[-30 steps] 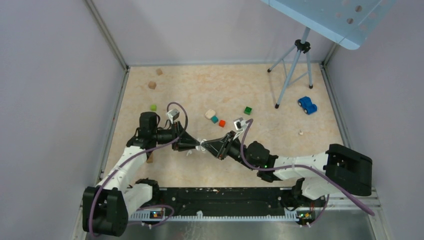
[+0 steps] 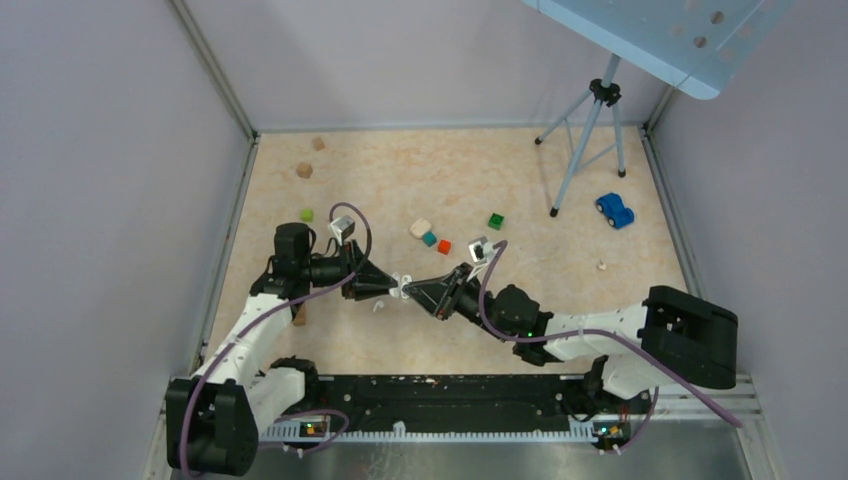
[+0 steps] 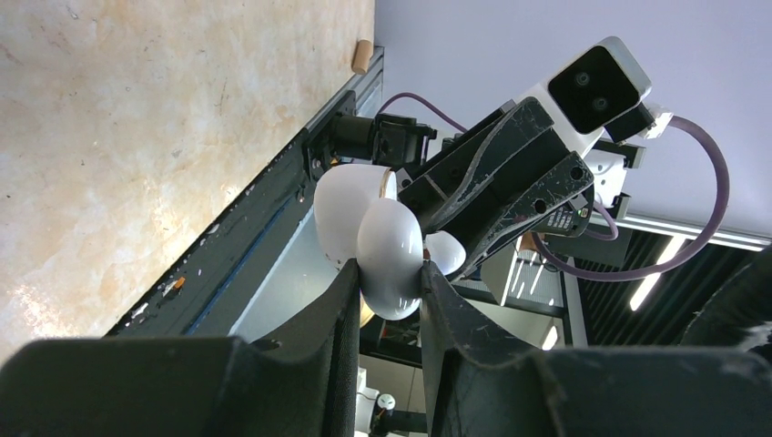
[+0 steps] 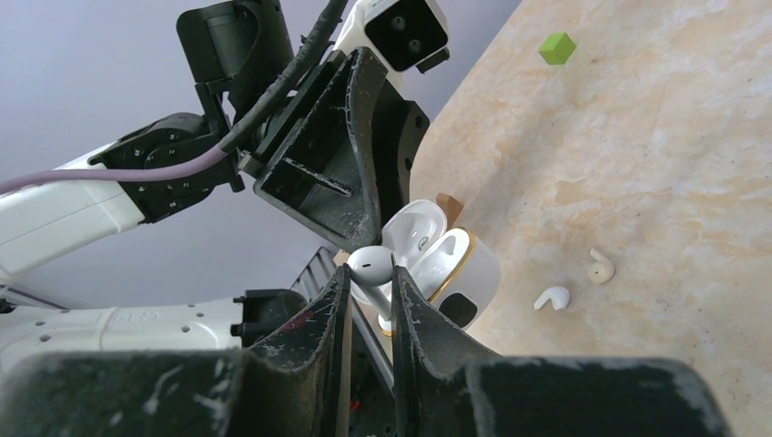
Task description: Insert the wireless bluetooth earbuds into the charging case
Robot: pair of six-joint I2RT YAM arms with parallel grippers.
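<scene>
The white charging case (image 4: 472,282), edged in gold, is off the table with its lid (image 4: 414,228) open. My left gripper is shut on a glossy white part of the case, and the case's larger rounded side (image 3: 344,209) lies just beyond. In the right wrist view, my right gripper has a finger against each side of a white earbud (image 4: 371,264). Its stem points down close to the open case; whether it sits in a slot is hidden. Both grippers meet over the table, left (image 2: 390,285) and right (image 2: 415,288).
Two loose earbuds, one white (image 4: 553,298) and one cream (image 4: 601,267), lie on the table beside the case. Small blocks, among them a red one (image 2: 444,247) and a teal one (image 2: 429,239), are behind the grippers. Farther right stand a tripod (image 2: 575,165) and a blue toy car (image 2: 614,210).
Over the last second the left gripper has shifted very slightly and the right arm has edged a little. The case stays between the two grippers.
</scene>
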